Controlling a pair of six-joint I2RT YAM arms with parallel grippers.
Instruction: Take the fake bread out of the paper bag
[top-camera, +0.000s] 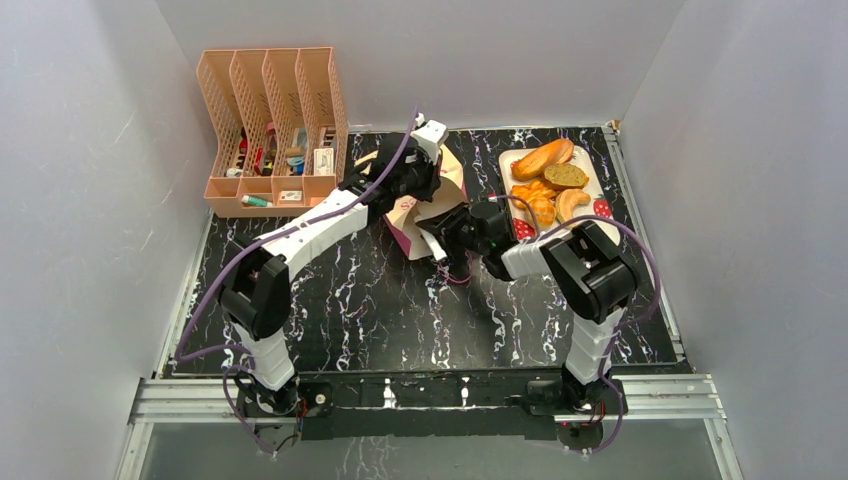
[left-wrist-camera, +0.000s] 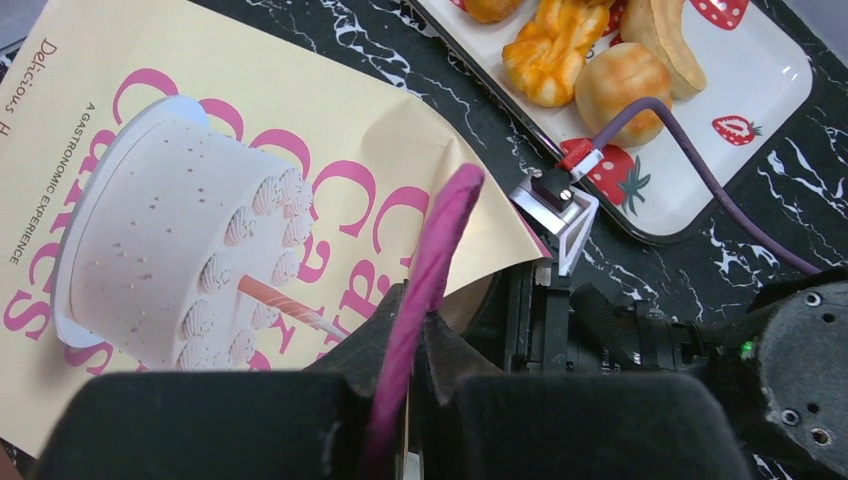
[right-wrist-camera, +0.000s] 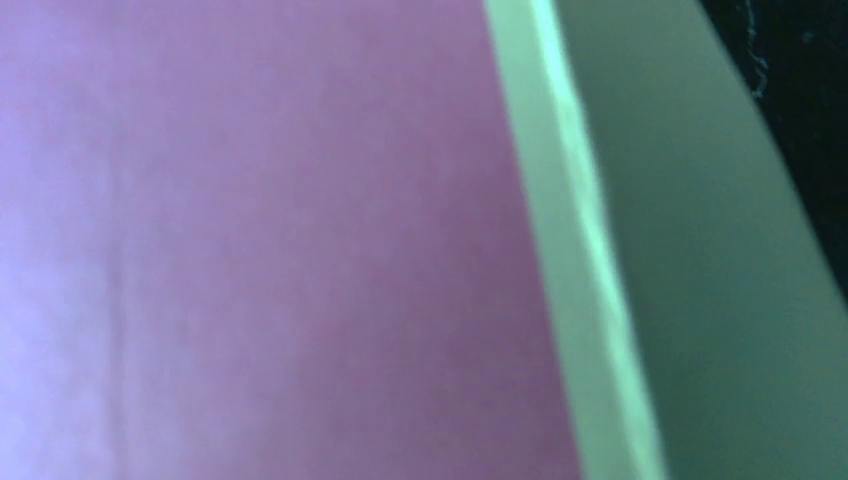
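The cream paper bag (top-camera: 450, 160), printed with pink letters and a cake (left-wrist-camera: 150, 240), is tipped over in the middle of the table. My left gripper (top-camera: 432, 188) is shut at its upper edge, on the pink rope handle (left-wrist-camera: 430, 290), as the left wrist view shows. My right gripper (top-camera: 440, 225) reaches into the bag's mouth from the right; its fingers are hidden there. The right wrist view is filled by a blurred pink surface (right-wrist-camera: 280, 240) with a pale folded edge. No bread inside the bag can be seen.
A white strawberry tray (top-camera: 515, 160) with several fake breads stands on the right. A pink divided organizer (top-camera: 230, 200) with small items is at back left. The front of the dark marble table (top-camera: 390, 330) is clear.
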